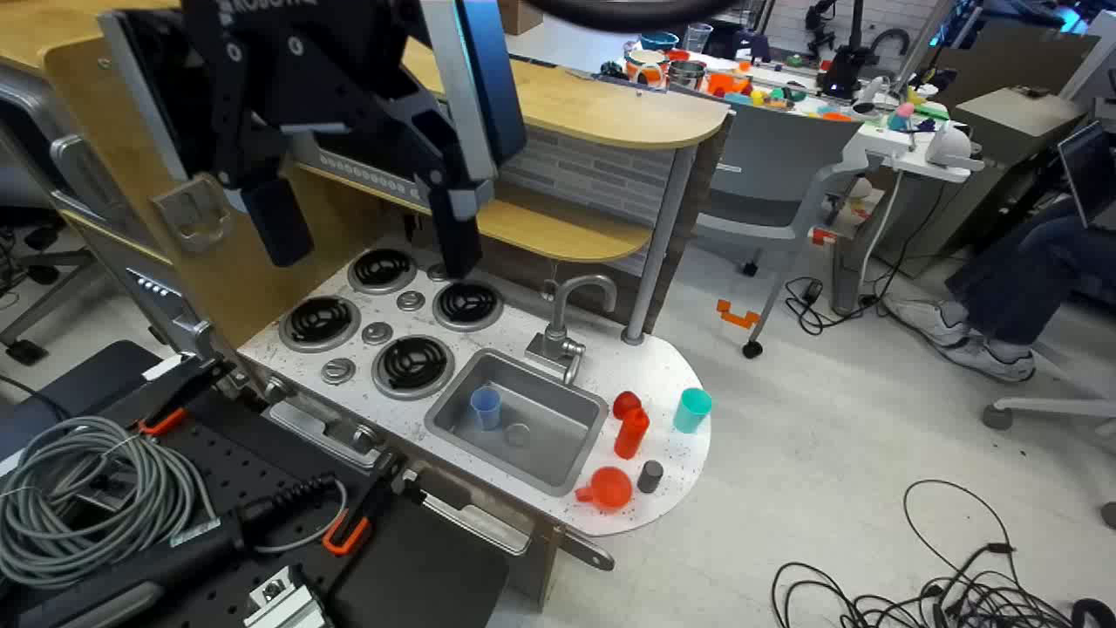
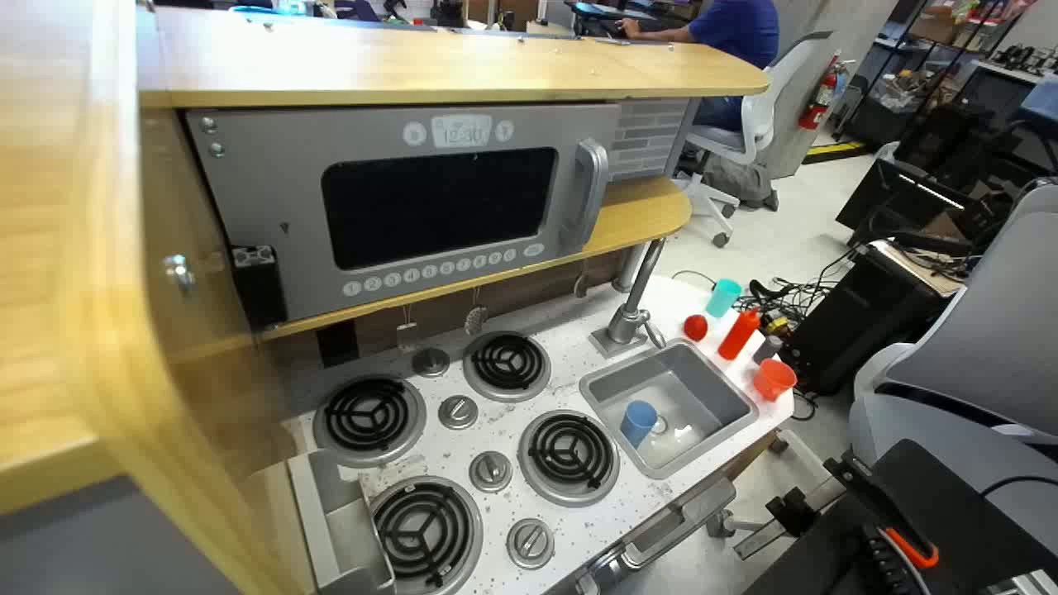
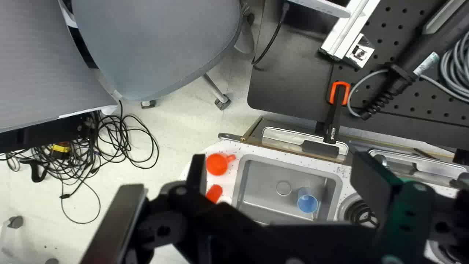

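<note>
My gripper (image 1: 371, 242) hangs open above the toy kitchen counter, well clear of it, with nothing between its fingers. From the wrist view, the gripper spans the sink from high up. A blue cup (image 3: 307, 200) is inside the grey sink (image 1: 554, 475), near its stove-side end. On the counter's rounded end are an orange-red cup with a handle (image 1: 606, 490), a red bottle (image 1: 632, 433), a round red object (image 1: 627, 404), a teal cup (image 1: 691, 409) and a small dark grey cylinder (image 1: 650, 476). The gripper hides part of this end in the wrist view.
A faucet (image 1: 569, 319) rises behind the sink, and a post (image 1: 663, 241) supports the shelf. Black burners (image 2: 572, 447) and knobs fill the stove side. A microwave (image 2: 436, 198) sits above. Cables lie on the black table (image 1: 418, 565) in front.
</note>
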